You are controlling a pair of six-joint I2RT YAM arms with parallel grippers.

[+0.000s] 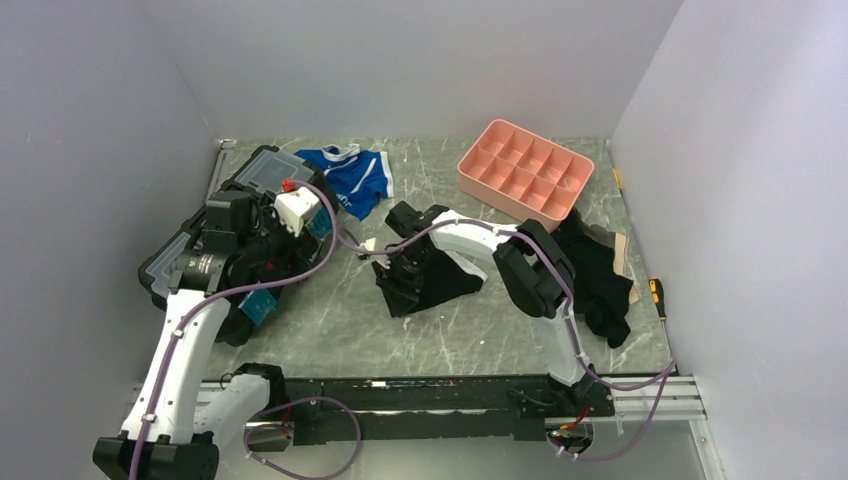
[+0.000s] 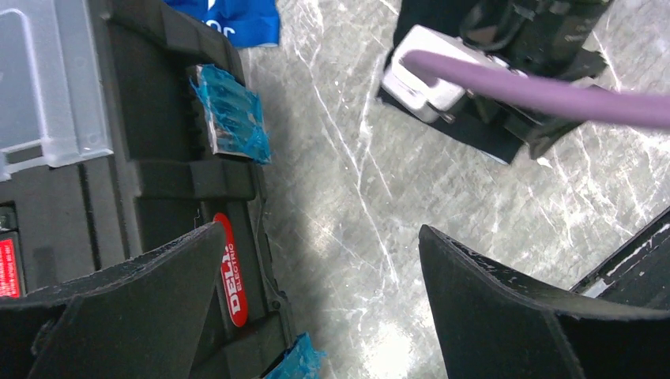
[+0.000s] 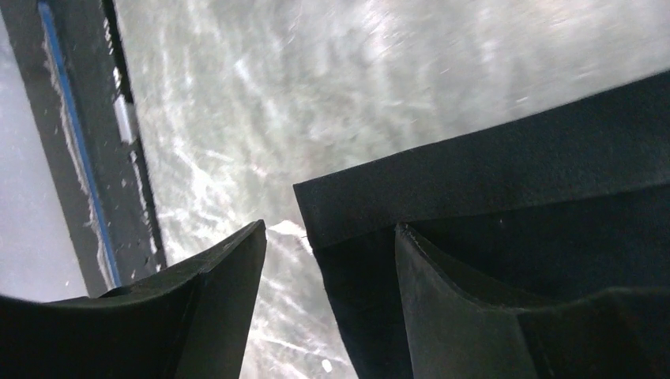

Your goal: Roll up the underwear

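Observation:
The black underwear [image 1: 447,284] lies flat on the marble table, a pale band showing along one edge. My right gripper is low over its near left corner, its fingers apart. One finger [image 3: 427,272] overlaps the dark cloth [image 3: 545,253] while the other finger [image 3: 229,276] is over bare table, and the corner shows between them. Whether they touch the cloth I cannot tell. To the left, my left gripper stands open and empty by the toolbox, away from the underwear.
A black toolbox [image 1: 165,268] with clear lids fills the left side. Blue cloth [image 1: 362,182] lies at the back, beside a salmon divided tray [image 1: 483,179]. Dark clothing [image 1: 598,285] is heaped at right. Table between the underwear and the front rail is clear.

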